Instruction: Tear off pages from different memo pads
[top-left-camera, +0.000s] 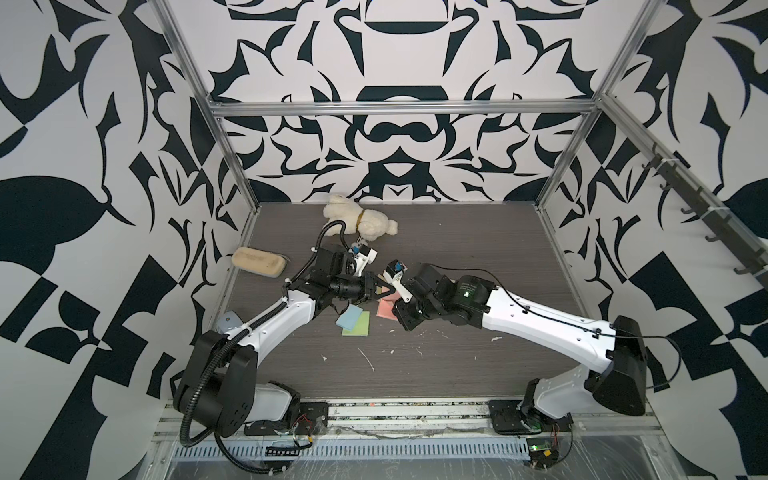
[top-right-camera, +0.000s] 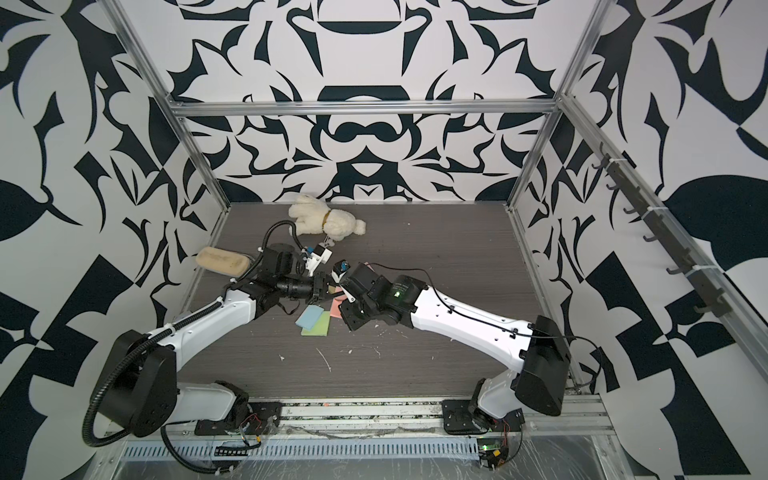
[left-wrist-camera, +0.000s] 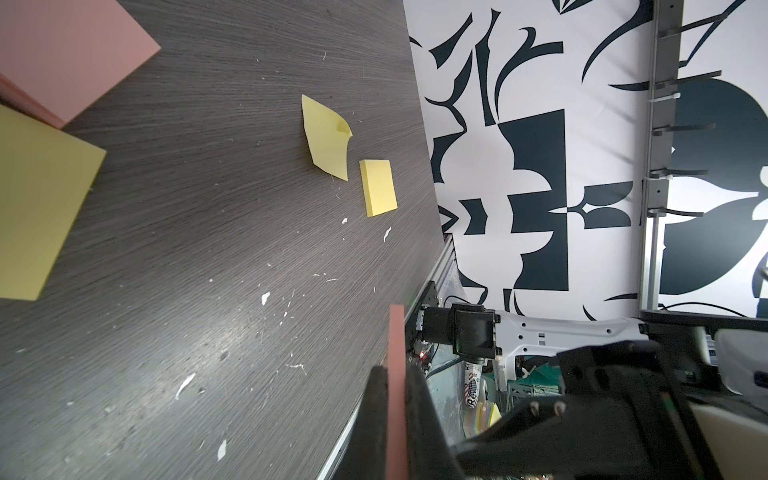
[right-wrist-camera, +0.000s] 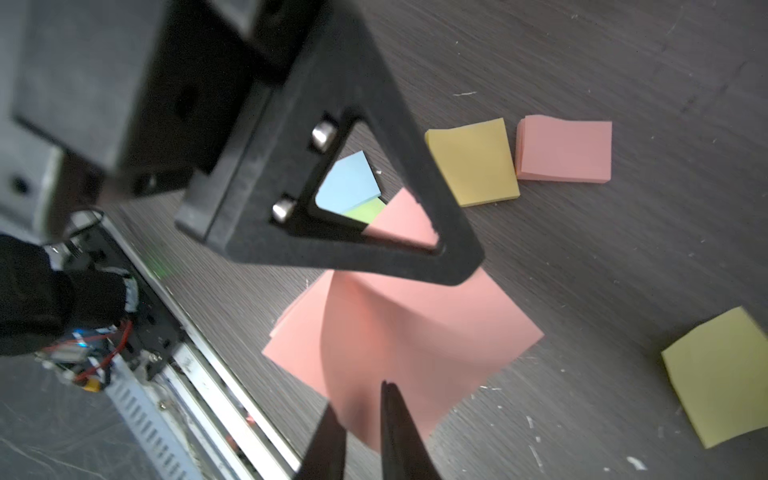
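Observation:
My left gripper is shut on a thin pink memo pad (left-wrist-camera: 396, 392), seen edge-on in the left wrist view. From the right wrist view, that same pink pad (right-wrist-camera: 424, 312) hangs below one black left finger (right-wrist-camera: 352, 252), its front sheet curling at the lower left. My right gripper is partly open, its blurred fingertips around the pad's lower corner; whether they touch the sheet cannot be told. On the table lie a second pink pad (right-wrist-camera: 564, 148), a yellow pad (right-wrist-camera: 472, 160), a blue pad (right-wrist-camera: 348, 184) and a green one (right-wrist-camera: 366, 210).
A loose curled yellow sheet (left-wrist-camera: 328, 140) lies near a small yellow pad (left-wrist-camera: 380, 188) on the table. A white plush toy (top-left-camera: 360, 220) rests at the back, and a tan eraser-like block (top-left-camera: 259, 261) at the left edge. Table space is clear on the right.

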